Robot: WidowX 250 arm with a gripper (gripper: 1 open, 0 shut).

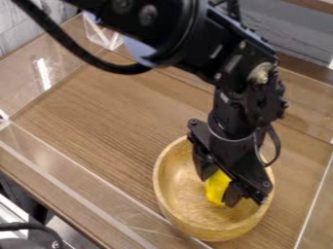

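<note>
A black gripper [224, 170] reaches down from the top into a tan oval bowl [193, 208] at the lower right. Its fingers are around a yellow object [217, 187] inside the bowl and partly hide it. Whether they are closed on it is hard to tell.
The wooden table [97, 126] is clear to the left of the bowl. A clear plastic edge runs along the near left side. A blue object and a clear container stand at the back, partly behind the arm.
</note>
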